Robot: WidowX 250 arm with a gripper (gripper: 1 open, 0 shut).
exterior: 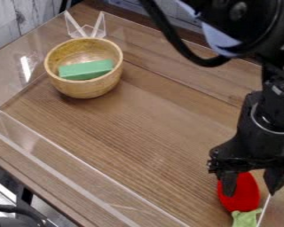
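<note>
My black gripper [248, 170] reaches down at the lower right, open, with its fingers over and around a red round object [237, 197]. A pale green leafy piece [244, 217] is attached or lies against the red object at the bottom edge. Whether the fingertips touch it is hard to tell.
A wooden bowl [104, 84] with a green block [85, 69] in it sits at the upper left. The middle of the wooden table [127, 155] is clear. A clear rabbit-ear shape [82, 25] stands at the back left.
</note>
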